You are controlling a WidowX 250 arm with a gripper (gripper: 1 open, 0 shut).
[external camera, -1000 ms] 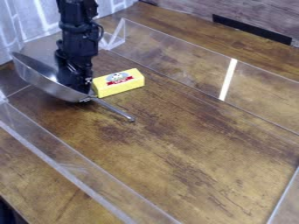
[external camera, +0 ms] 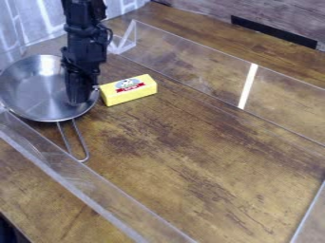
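Note:
A steel pan with a long wire handle lies at the left, its handle pointing toward the front. The black gripper is down at the pan's right rim, at the lower end of the arm; its fingertips are dark and small, and what lies between them cannot be made out. A yellow box with a red label lies just right of the pan and gripper.
The wooden table is bare across the middle and right, bordered by clear panels. A dark wall stands at the back right.
The pan has swung and levelled out, its handle turning from pointing right to pointing toward the front. The yellow box has stayed in place.

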